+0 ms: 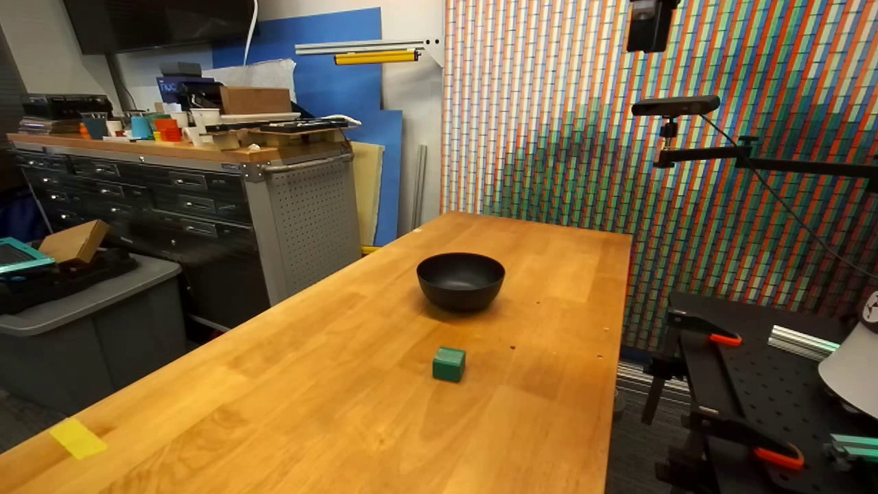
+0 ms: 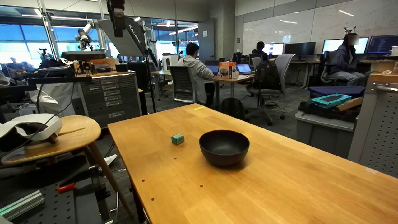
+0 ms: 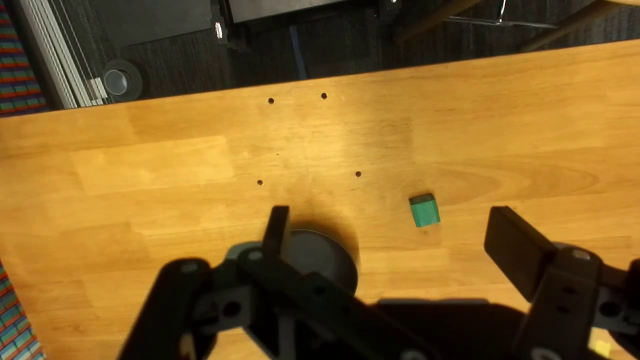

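A small green block point(image 1: 448, 363) rests on the wooden table, apart from a round black bowl point(image 1: 460, 284). In exterior view 2 the block point(image 2: 178, 139) lies to the left of the bowl point(image 2: 224, 148), whose opening faces up. From above, the wrist view shows my gripper open, its fingers wide apart with nothing between them. Below it and well clear is the green block point(image 3: 425, 211), nearer the right finger in that picture. The left finger and the gripper's linkage cover much of the bowl point(image 3: 324, 258). Exterior view 1 catches only a dark gripper part at the top.
The table point(image 1: 329, 395) is otherwise bare apart from a strip of yellow tape point(image 1: 78, 438) near its edge. A camera on an arm point(image 1: 676, 106) stands off to the right side. A drawer cabinet point(image 1: 156, 222) and a grey bin point(image 1: 90, 329) stand beyond the left edge.
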